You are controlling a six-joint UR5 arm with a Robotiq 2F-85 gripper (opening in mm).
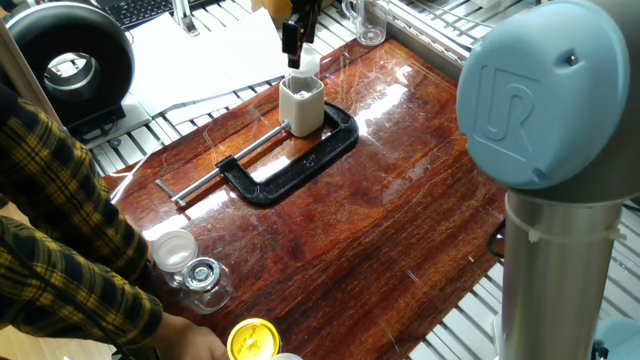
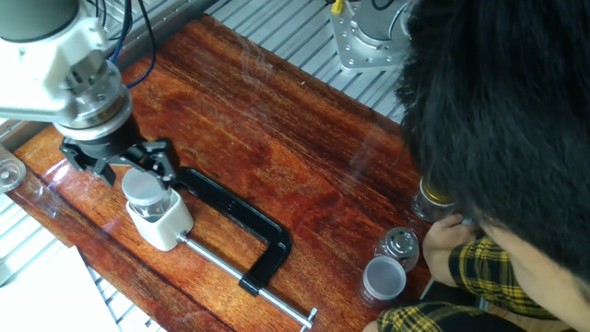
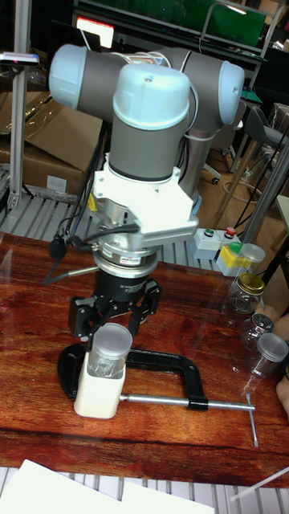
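A clear jar with a whitish lid (image 2: 144, 186) stands upright in a beige square holder (image 3: 98, 393). The screw of a black C-clamp (image 1: 300, 178) presses against the holder, and its frame lies flat on the wooden table. Just above the jar hangs my gripper (image 3: 114, 322), pointing down. Its two black fingers (image 3: 150, 307) are spread apart with nothing between them. In the first exterior view only its lower part shows, at the top edge, with the lid (image 1: 303, 62) below it.
Near the person's hand (image 1: 190, 341) stand a white-lidded jar (image 2: 383, 278), a silver-lidded jar (image 2: 400, 243) and a yellow-lidded jar (image 1: 253, 341). A glass mug (image 1: 371, 22) sits at the table's far corner. The middle of the table (image 1: 390, 190) is bare.
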